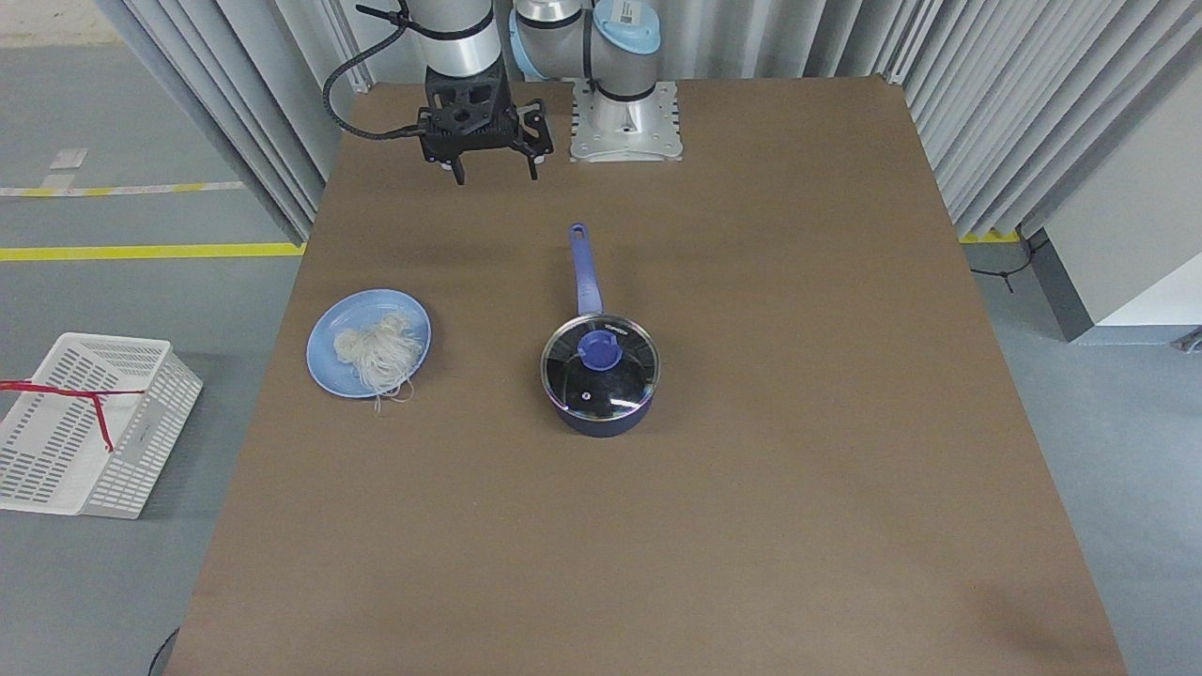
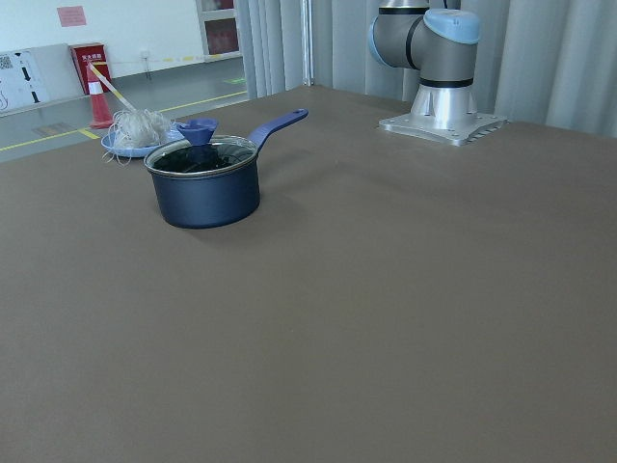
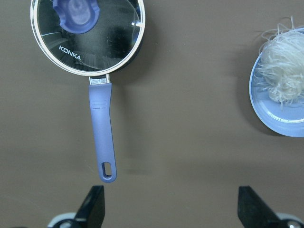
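Note:
A blue saucepan (image 1: 597,406) with a glass lid and blue knob (image 1: 599,350) stands mid-table, its handle (image 1: 586,270) pointing toward the back. A light blue plate (image 1: 332,327) holding a tangle of white noodle-like strands (image 1: 377,351) lies to its left in the front view. The gripper (image 1: 495,171) hangs at the back of the table, above and short of both. In the wrist view its two black fingers (image 3: 93,211) are wide apart at the bottom edge, nothing between them, below the pan handle's end.
The brown tabletop (image 1: 789,473) is clear around the pan and plate, with much free room in front and to the right. The arm's base plate (image 1: 625,141) is at the back. A white basket (image 1: 135,462) sits on the floor off the table's left side.

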